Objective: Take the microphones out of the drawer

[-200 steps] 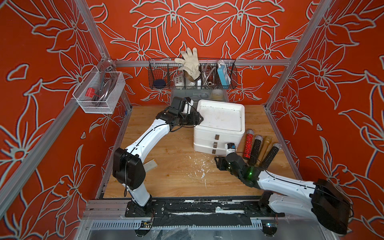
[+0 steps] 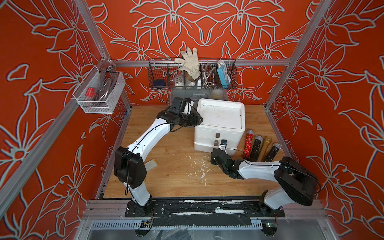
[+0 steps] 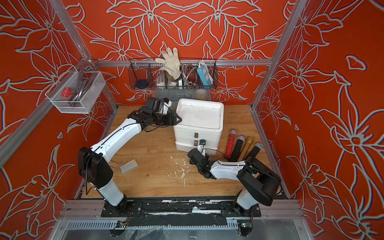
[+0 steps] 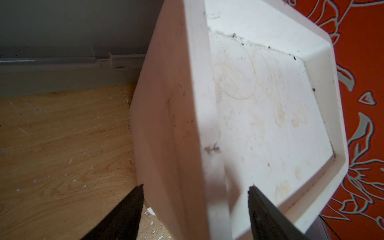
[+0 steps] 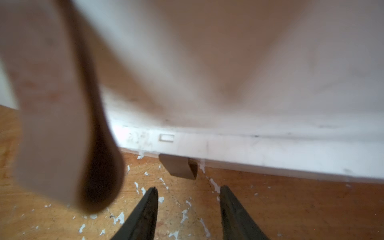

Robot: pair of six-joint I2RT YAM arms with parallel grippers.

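Note:
The white drawer unit [image 2: 220, 114] stands mid-table, small brown leather-like loop pulls on its front. My left gripper is shut on the raised rim at the unit's top left side, the rim between its fingers. My right gripper is low at the front face, fingers apart with nothing between them, just short of a leather-like loop pull [image 5: 178, 166]; a larger blurred pull [image 5: 52, 104] fills the left of the right wrist view. The drawers look closed; their insides are hidden.
Several microphones [image 2: 248, 144] lie right of the unit. A wire basket [image 2: 160, 74] with a glove hangs at the back, a white mesh basket [image 2: 98, 104] at the left. A pale block [image 3: 128, 165] lies front left. The table's front middle is clear but for white flakes.
My right arm has moved left and back, up to the drawer unit's front pulls. The left gripper has stayed at the unit's top left edge.

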